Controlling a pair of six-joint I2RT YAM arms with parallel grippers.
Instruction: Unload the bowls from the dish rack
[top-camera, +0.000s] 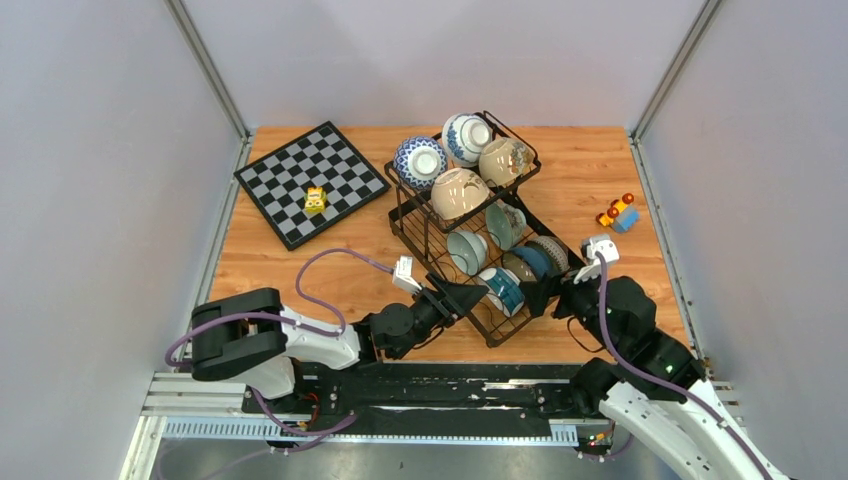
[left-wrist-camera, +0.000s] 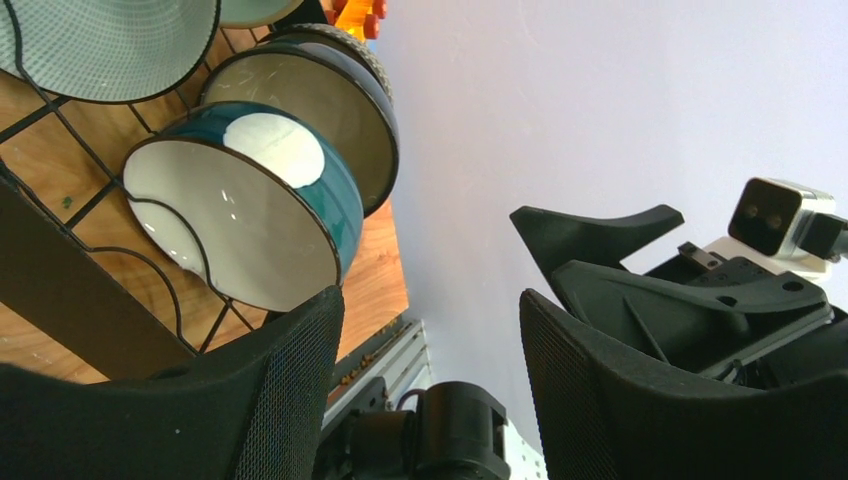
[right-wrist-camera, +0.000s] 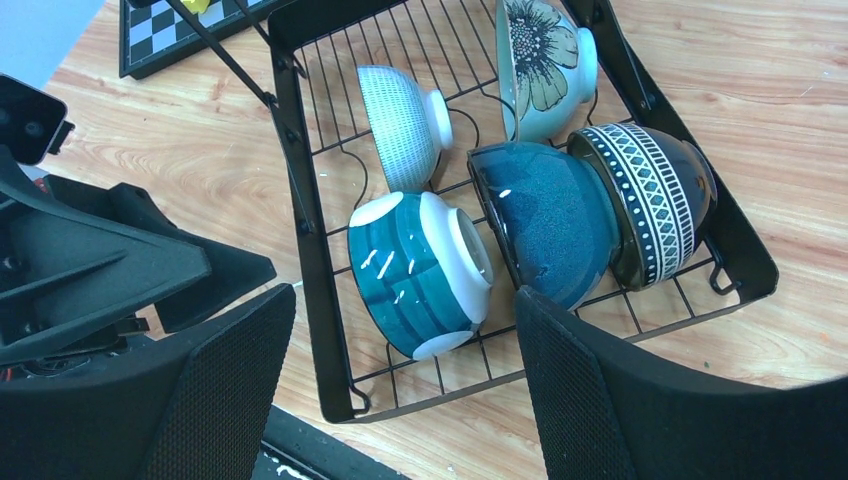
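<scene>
A two-tier black dish rack (top-camera: 440, 275) holds several bowls. On the lower tier, a teal-and-white bowl (left-wrist-camera: 250, 215) lies tilted on its side, with a blue bowl (right-wrist-camera: 545, 230) beside it. Open at the rack's front left, my left gripper (top-camera: 470, 295) points at the teal-and-white bowl. My right gripper (top-camera: 545, 290) stands open at the rack's front right, above that bowl's side. In both wrist views nothing is between the fingers.
A chessboard (top-camera: 285, 180) with a yellow block lies back left. A toy (top-camera: 622, 215) sits at the right. The wood table is clear at front left.
</scene>
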